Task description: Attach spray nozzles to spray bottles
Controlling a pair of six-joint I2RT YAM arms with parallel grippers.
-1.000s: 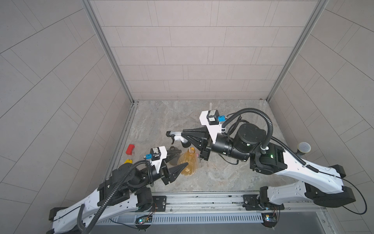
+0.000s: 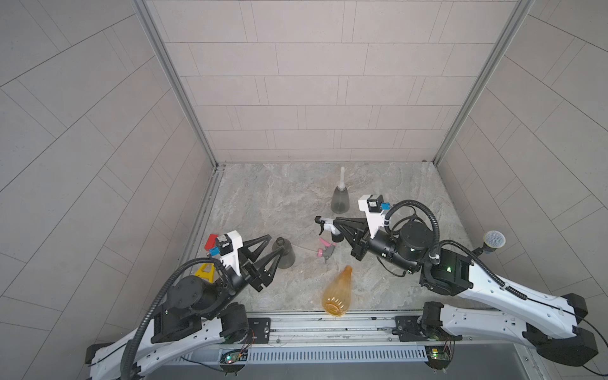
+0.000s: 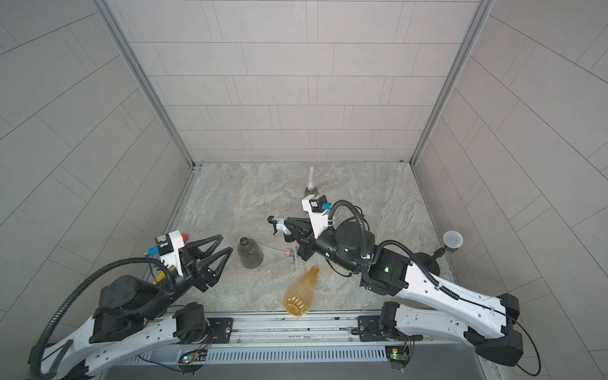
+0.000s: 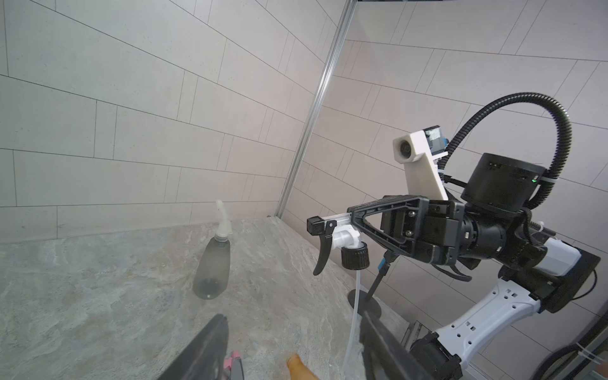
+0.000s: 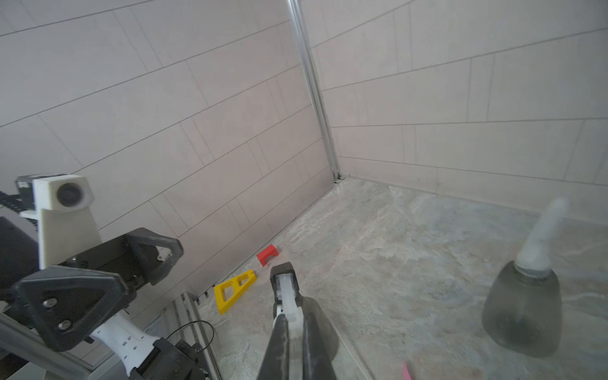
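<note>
My right gripper (image 2: 337, 223) is shut on a black-and-white spray nozzle (image 4: 345, 237), held above the table. Its black collar faces down and a thin clear tube (image 4: 354, 304) hangs below. My left gripper (image 3: 225, 243) stands open and empty, beside a dark grey bottle (image 3: 250, 254) with an open top. At the table's front an amber bottle (image 2: 338, 292) looks tipped over, base toward the front edge, clear of both grippers. A pink-and-grey nozzle (image 2: 325, 252) lies mid-table. Farther back stands a grey bottle (image 4: 212, 269) with a long whitish tip.
On the left lie a red piece (image 5: 267, 254) and a yellow frame (image 5: 233, 291). A lamp-like round head (image 2: 494, 239) stands at the right edge. The back left of the table is bare.
My left gripper has drawn back leftward and its fingers are closer together. The amber bottle has gone from near it, tilting over, to the front right. The right gripper moved right with its nozzle.
</note>
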